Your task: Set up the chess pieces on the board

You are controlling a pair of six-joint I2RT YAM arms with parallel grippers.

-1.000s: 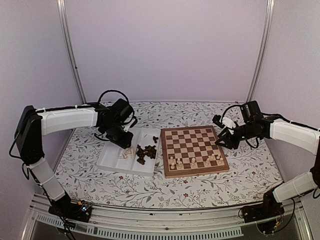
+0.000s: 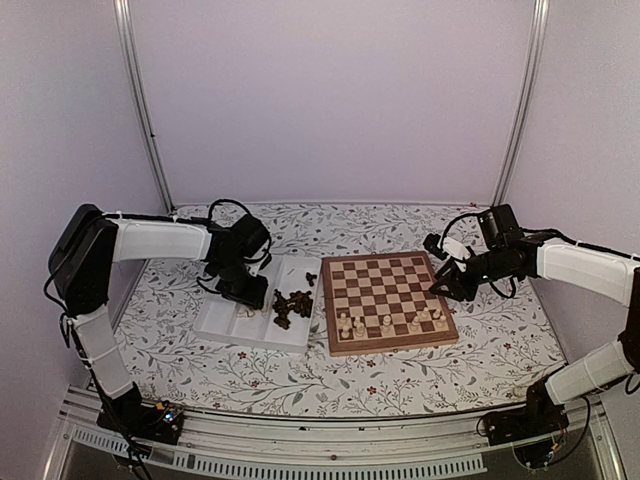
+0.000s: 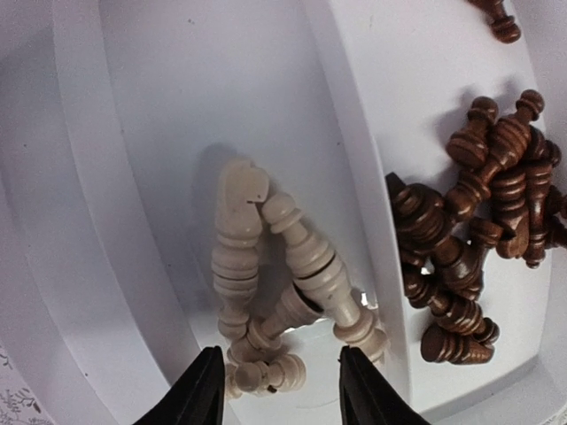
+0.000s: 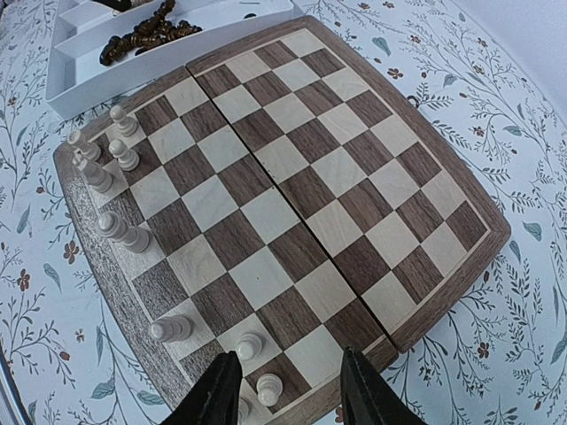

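Several pale chess pieces [image 3: 312, 266] lie jumbled in the middle compartment of the white tray [image 2: 210, 325]. My left gripper is open above them, and nothing is held between its fingers. Dark brown pieces [image 3: 456, 239] lie heaped in the compartment to the right. On the wooden board [image 2: 378, 290], several pale pieces [image 4: 124, 230] stand upright along its near edge. Above the board's right side, my right gripper has its fingers apart, empty; pale pieces stand below and left of it in the right wrist view.
A narrow white divider [image 3: 363, 159] separates the pale pieces from the dark ones. Most of the board's middle and far squares are bare. Patterned cloth [image 2: 320, 385] around the tray and board is clear.
My left arm has come down and slightly right over the tray's pale pieces. My right arm has barely shifted. The pieces on the board look unchanged.
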